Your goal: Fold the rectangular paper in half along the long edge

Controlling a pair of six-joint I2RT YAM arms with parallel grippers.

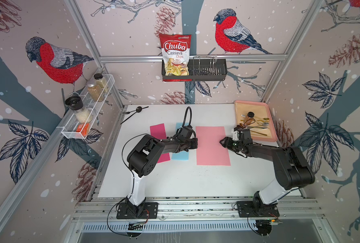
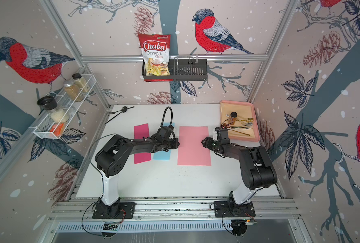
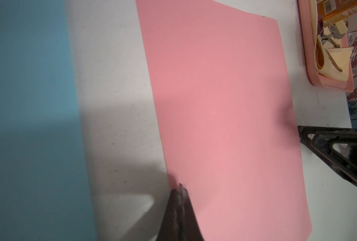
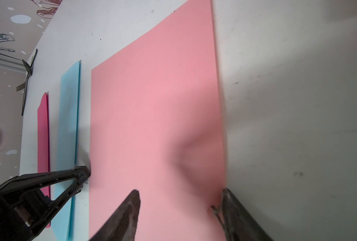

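The pink rectangular paper (image 1: 211, 150) lies flat on the white table, its long edges running front to back. My left gripper is shut with its tips at the paper's left edge, pressed down close to the table; nothing shows between its fingers. My right gripper is part open, its fingertips low over the right edge of the pink paper, one tip right at that edge, where a small bend or shadow shows.
A light blue paper (image 1: 180, 157) and a magenta paper (image 1: 157, 128) lie to the left. A pink tray (image 1: 271, 121) with utensils stands at back right, cutlery (image 1: 129, 113) at back left. The front of the table is clear.
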